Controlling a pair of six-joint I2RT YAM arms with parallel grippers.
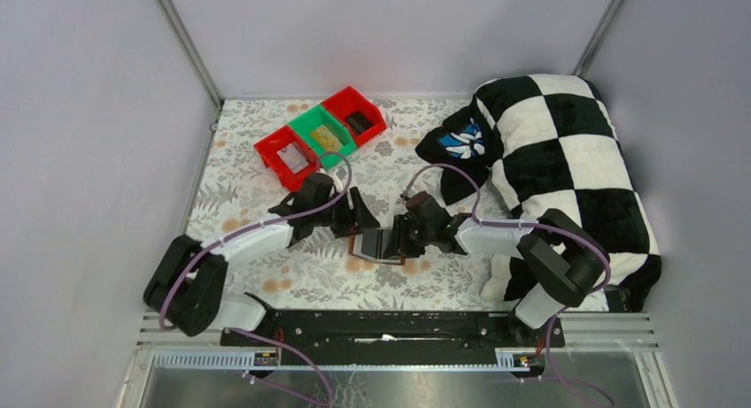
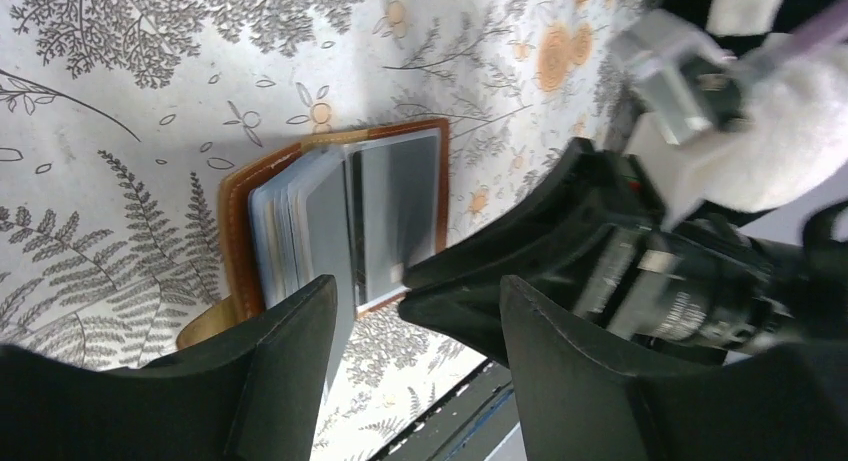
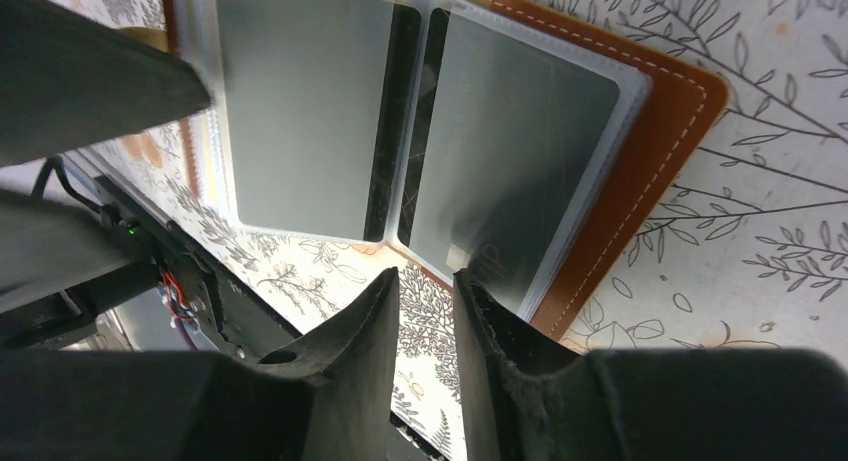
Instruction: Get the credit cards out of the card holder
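Note:
The brown card holder [image 1: 376,261] lies open near the table's middle, its clear sleeves showing grey cards [image 2: 395,211], with a stack of sleeves along its left side in the left wrist view. My left gripper [image 1: 348,215] hangs over the holder's left part, fingers parted, with no card visible lifted between them. My right gripper [image 1: 400,237] is at the holder's right part, open slightly, its fingertips by the lower edge of the right-hand sleeve, nothing seen between them.
Red, green and red bins [image 1: 323,116] with items inside stand at the back left. A checkered cushion [image 1: 576,160] fills the right side. The table's front edge and dark rail [image 1: 381,328] lie close below the holder.

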